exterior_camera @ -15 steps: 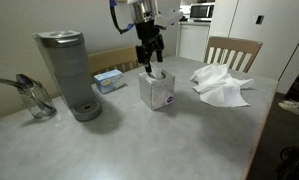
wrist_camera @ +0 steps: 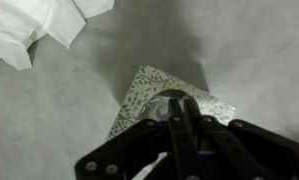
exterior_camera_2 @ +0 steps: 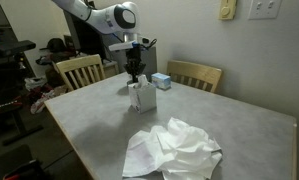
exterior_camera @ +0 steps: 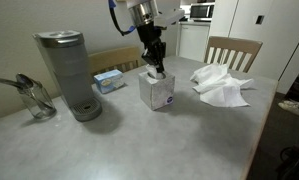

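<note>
A white tissue box (exterior_camera: 162, 93) with a small blue mark on its front stands upright on the grey table. In the wrist view, the box's speckled top (wrist_camera: 149, 88) shows around a dark oval opening, partly covered by my fingers. A white tissue (exterior_camera: 152, 73) pokes up from the box, and my gripper (exterior_camera: 157, 73) is shut on it right at the opening. From exterior view 2, the gripper (exterior_camera_2: 135, 79) points down at the top of the box (exterior_camera_2: 144, 97). The tissue's grip point is mostly hidden by the fingers.
Crumpled white tissues (exterior_camera: 221, 84) lie to the right of the box. A tall grey dispenser (exterior_camera: 71, 75), a glass of utensils (exterior_camera: 35, 101) and a blue-and-white box (exterior_camera: 109, 81) stand to the left. The near tabletop is clear.
My gripper has come down and slightly right onto the tissue at the box's top, and its fingers have closed together. The box has stayed in place.
</note>
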